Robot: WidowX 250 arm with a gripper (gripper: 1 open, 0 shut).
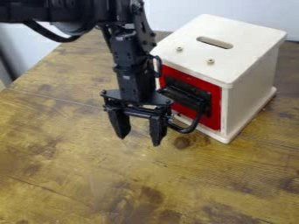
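Observation:
The black gripper (138, 126) hangs above the wooden table, left of and in front of a pale wooden box (246, 83). Its two fingers stand apart, with bare table showing between them. The box has a slot and two small knobs on top and a red front panel (205, 121) with a curved black handle, partly hidden behind the arm.
The wooden table (70, 166) is clear to the left and in the foreground. A white wall (246, 10) runs behind the table and the box.

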